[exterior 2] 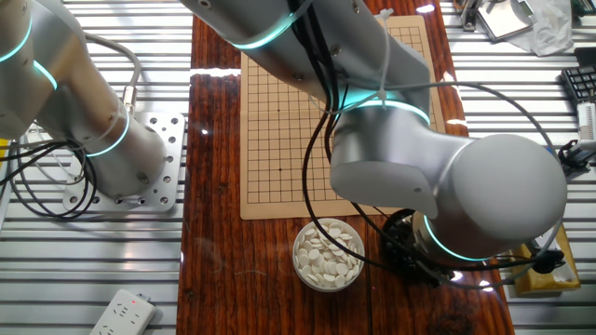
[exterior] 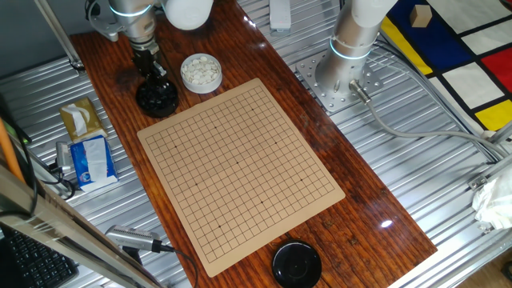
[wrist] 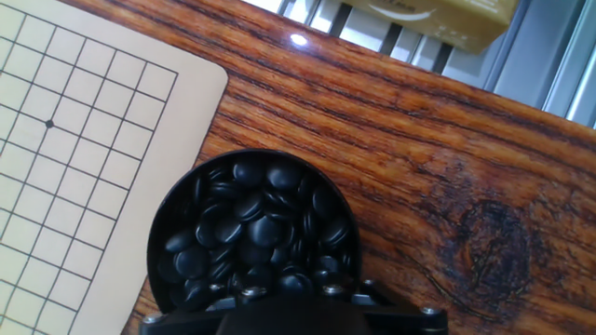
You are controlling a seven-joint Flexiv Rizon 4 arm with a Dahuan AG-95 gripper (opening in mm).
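Observation:
A black bowl [wrist: 160, 244] full of glossy black stones [wrist: 265, 231] stands on the wooden table, close to a corner of the go board [wrist: 200, 112]. My dark gripper [exterior: 158, 78] reaches down over this bowl. At the bottom edge of the wrist view, the gripper overlaps the bowl's near side. Its fingers blend into the black stones, so I cannot make out the gap or anything held. The board carries a printed grid, with no stones on it.
Beside the black bowl sits a white bowl [exterior 2: 328, 282] of white stones. An empty-looking black dish [exterior: 296, 264] lies past the board's opposite end. My own base [exterior: 346, 76] flanks the table. Tissue packs [exterior: 94, 162] lie off the table's side.

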